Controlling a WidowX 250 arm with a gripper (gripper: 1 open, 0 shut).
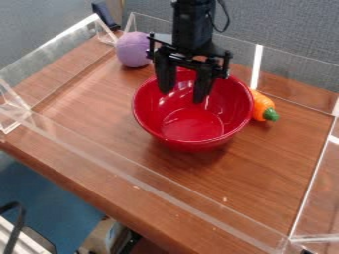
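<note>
A red bowl (192,124) sits in the middle of the wooden table, empty as far as shows. My black gripper (184,85) hangs over it, its two fingers spread apart and reaching down into the top of the bowl toward the back. Nothing shows between the fingers. A purple round object (133,48) lies at the back left, and an orange pepper or carrot-like toy (261,105) with a green end lies just right of the bowl.
Clear low walls (318,198) edge the wooden table (106,169). The front and left parts of the tabletop are free. A grey panel stands behind.
</note>
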